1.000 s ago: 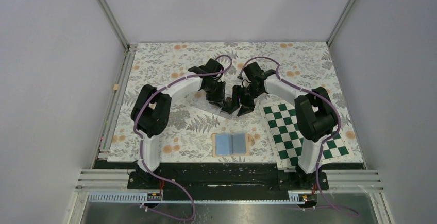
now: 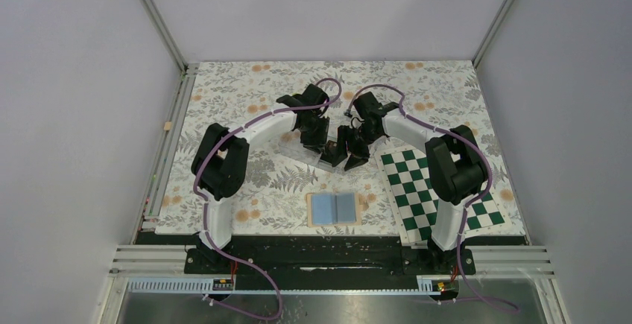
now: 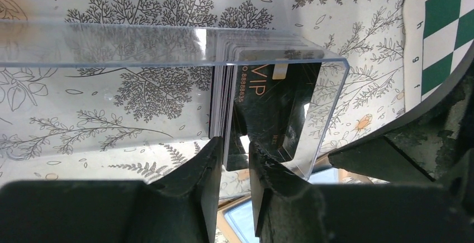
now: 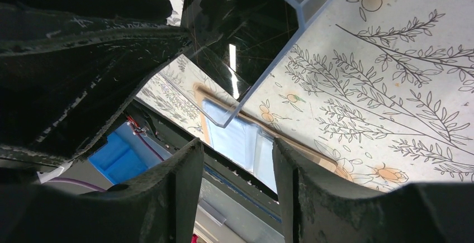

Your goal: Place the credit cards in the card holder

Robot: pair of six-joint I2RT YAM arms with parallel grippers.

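Observation:
Black credit cards [image 3: 274, 106], the front one marked VIP, stand leaning together at one end of a long clear box [image 3: 84, 44]. In the right wrist view a dark card face [image 4: 246, 28] shows through the box end. My left gripper is open over the cards' edge; the front card's side edge appears between its fingertips, and contact cannot be told. My right gripper hangs beside the box end, partly open, with nothing between its fingers. The blue card holder [image 2: 323, 210] lies spread open near the front, on a tan base.
A green and white chessboard [image 2: 408, 188] lies at the right. Both grippers are close together at the box, the two arms nearly meeting. Patterned tabletop [image 2: 276, 212] is bare left of the card holder.
Over the last second my left gripper has shifted slightly to the right along the box. The right arm has barely moved. Card holder and box stay in place.

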